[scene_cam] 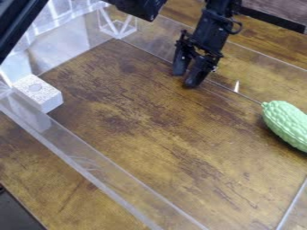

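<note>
The black gripper (192,63) is low at the top centre of the camera view, beside the clear wall of the bin at the back of the wooden-floored area. Its dark fingers stand a little apart against the dark wood, with nothing between them.
A green bitter melon-like object (285,126) lies at the right. A white block (39,93) sits by the left wall. A small pale pointed thing (236,87) stands right of the gripper. The middle and front of the wooden floor (144,144) are clear.
</note>
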